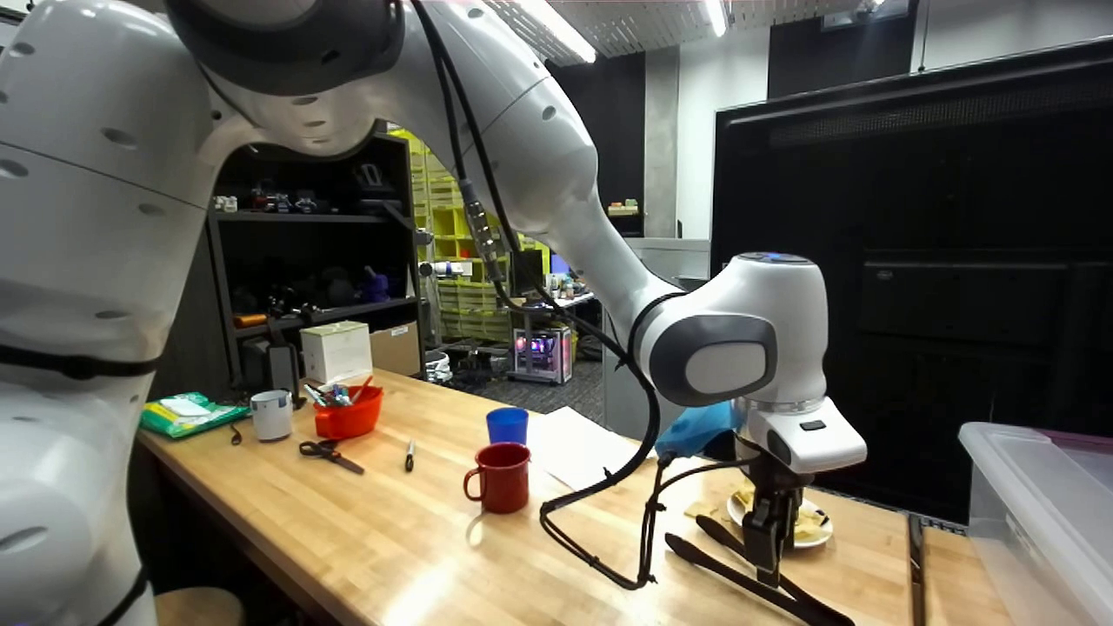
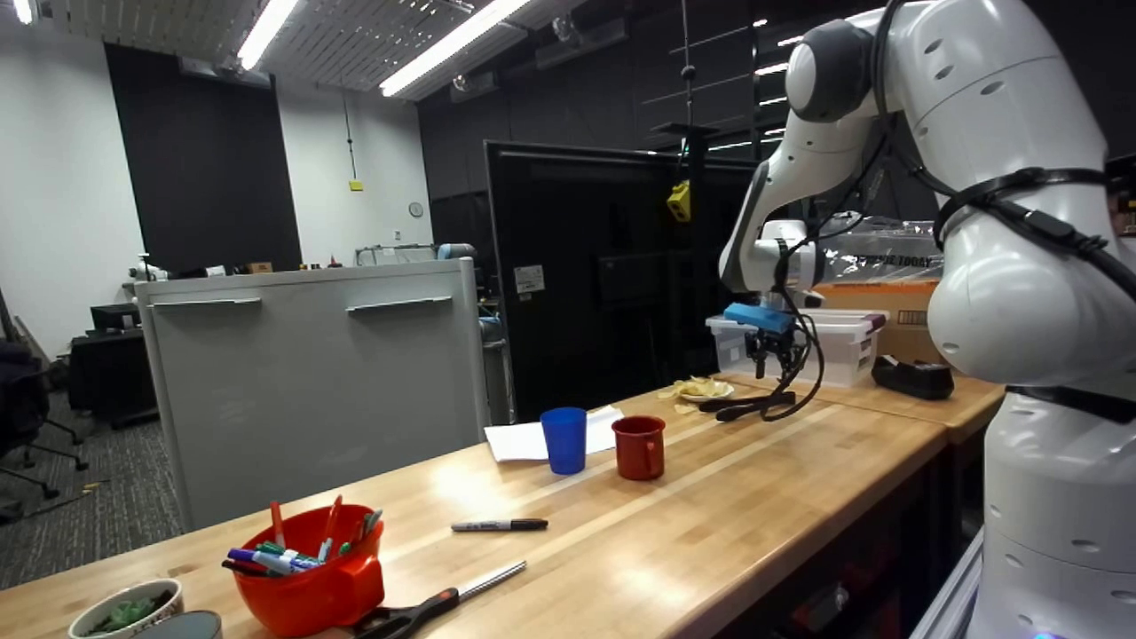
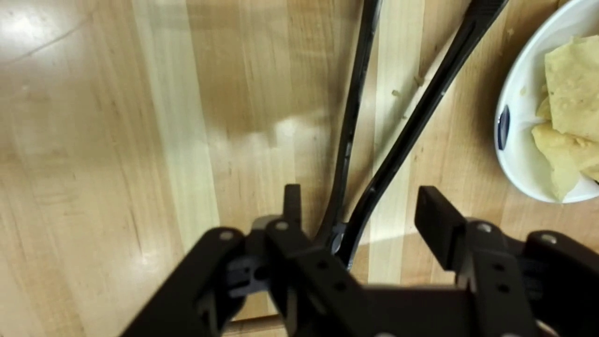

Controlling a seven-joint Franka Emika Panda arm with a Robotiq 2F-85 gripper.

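Note:
Black tongs [image 3: 427, 101] lie on the wooden table, their two arms spread in a narrow V. In the wrist view my gripper is open around their hinged end, with one finger on each side. The left finger [image 3: 292, 202] is nearer the tongs, while a wider gap shows on the right. Whether either finger touches them, I cannot tell. Exterior view 1 shows the gripper [image 1: 769, 574] low over the tongs [image 1: 720, 567]. Beside them stands a white plate [image 3: 511, 160] with yellow chips [image 3: 578, 84].
A red mug [image 1: 503, 478] and a blue cup [image 1: 508, 426] stand mid-table, near white paper [image 1: 574, 443]. At the right edge is a clear plastic bin [image 1: 1033, 511]. Farther off are scissors [image 1: 331, 456], a marker [image 2: 500, 525] and a red pen holder [image 1: 347, 417]. Bare wood lies left of the tongs.

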